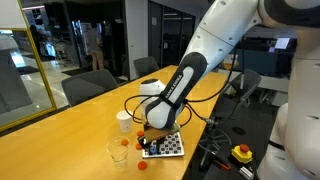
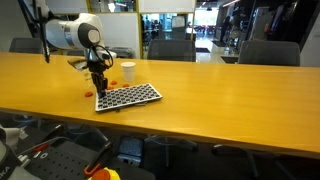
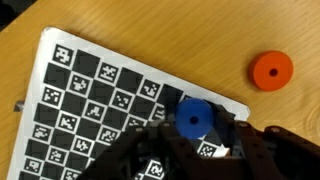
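Observation:
A round blue piece (image 3: 194,118) sits between the fingers of my gripper in the wrist view, and the fingers are shut on it. Below it lies a white board with a black-and-white marker checker pattern (image 3: 95,110); the piece appears over the board's left end. Whether the piece touches the board cannot be told. From the first exterior view, my gripper (image 1: 150,143) is over the left part of the board (image 1: 170,147). The second exterior view has the gripper (image 2: 98,87) at the board's (image 2: 130,97) left end.
A red-orange disc (image 3: 271,71) rests on the wood just off the board. Another red piece (image 1: 142,166) lies near the table's front edge. A white cup (image 1: 125,121) and a clear glass (image 1: 118,153) stand to the left. The table's far right (image 2: 230,95) is clear.

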